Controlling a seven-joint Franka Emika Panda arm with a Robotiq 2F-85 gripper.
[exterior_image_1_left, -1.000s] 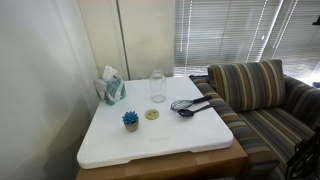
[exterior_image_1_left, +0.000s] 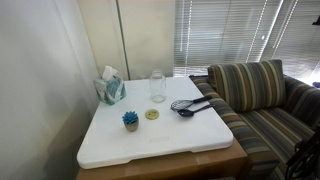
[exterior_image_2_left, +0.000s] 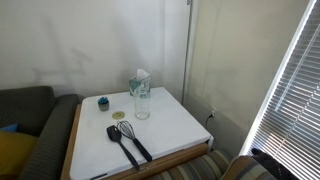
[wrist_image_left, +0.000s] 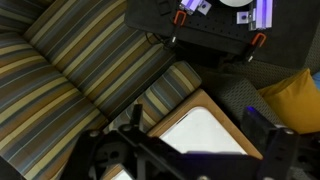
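My gripper hangs over the edge of the white table (wrist_image_left: 200, 135), its dark fingers spread wide with nothing between them. On the table in exterior view 1 stand a clear jar (exterior_image_1_left: 158, 88), a tissue box (exterior_image_1_left: 112, 92) and a small blue plant in a pot (exterior_image_1_left: 130, 121). A gold round lid (exterior_image_1_left: 152, 114) lies flat between the plant and the jar. Toward the couch side, a whisk (exterior_image_1_left: 183, 104) and a black spoon (exterior_image_1_left: 188, 112) lie side by side. In exterior view 2 their handles point toward the near table edge.
A striped couch (exterior_image_1_left: 250, 95) borders one side of the table; walls and window blinds (exterior_image_1_left: 225, 35) stand behind. The front part of the tabletop (exterior_image_1_left: 150, 145) is bare. Under the wrist camera, a dark stand (wrist_image_left: 215, 35) with clamps is visible.
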